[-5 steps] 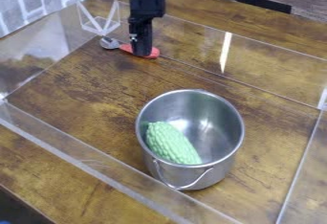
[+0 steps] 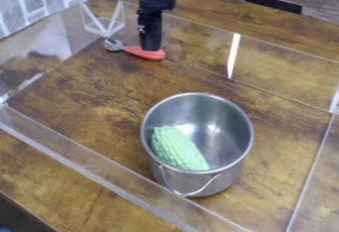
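My black gripper (image 2: pixel 150 43) is at the top of the view, shut, with its tip just over a red-handled utensil (image 2: pixel 143 54) with a metal head, lying on the wooden surface. I cannot tell whether they touch. In the lower middle stands a steel pot (image 2: pixel 228 147) with a wire handle, holding a pale green bitter melon (image 2: pixel 177 148).
Clear low walls (image 2: pixel 54 137) enclose the work area. A white strip (image 2: pixel 233 56) shows at the back right. The left middle and right of the wooden floor are clear.
My gripper has shifted very slightly, uncovering a little more of the red handle. The pot and bitter melon have not moved.
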